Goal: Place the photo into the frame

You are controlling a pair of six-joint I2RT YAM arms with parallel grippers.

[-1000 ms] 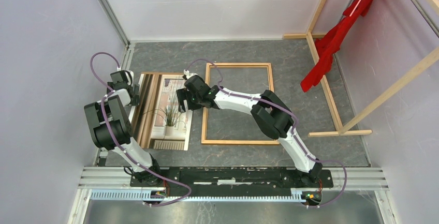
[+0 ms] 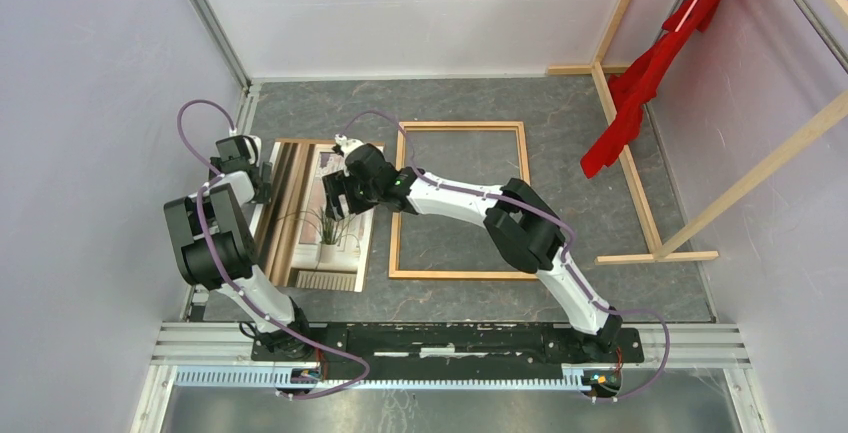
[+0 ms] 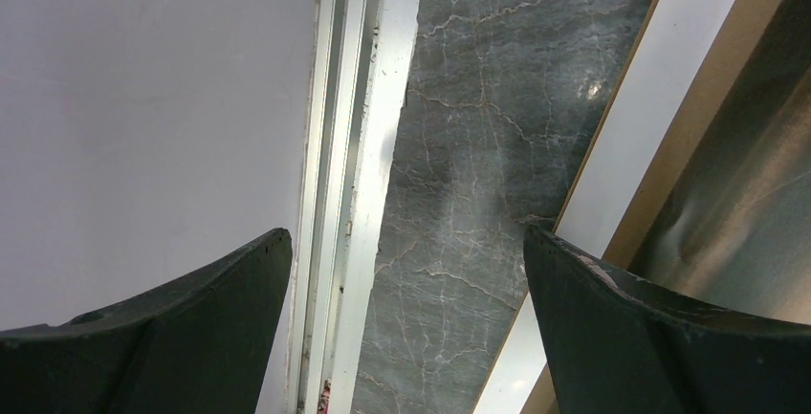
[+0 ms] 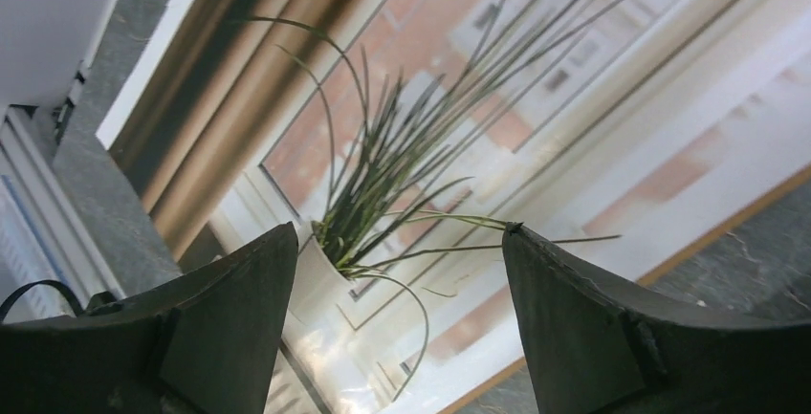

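Note:
The photo [image 2: 302, 215], a board printed with a potted grass plant, lies flat at the left of the floor, outside the empty wooden frame [image 2: 460, 275] beside it. By the photo's left edge my left gripper [image 2: 262, 178] stands open; the left wrist view shows bare floor between its fingers and the white edge of the photo [image 3: 612, 165] near the right finger. Over the photo's right half is my right gripper [image 2: 334, 198], open, with nothing held. In the right wrist view the printed plant [image 4: 373, 185] shows beyond its fingers. My right arm hides part of the frame's left side.
A red cloth [image 2: 650, 78] hangs on a wooden stand [image 2: 632, 183] at the right. The left wall [image 3: 153, 127] and its white rail [image 3: 378, 146] are close to my left gripper. Bare floor [image 2: 460, 98] lies behind the frame.
My right gripper has moved left, further over the photo. The photo appears shifted very slightly to the right. The left arm looks almost still.

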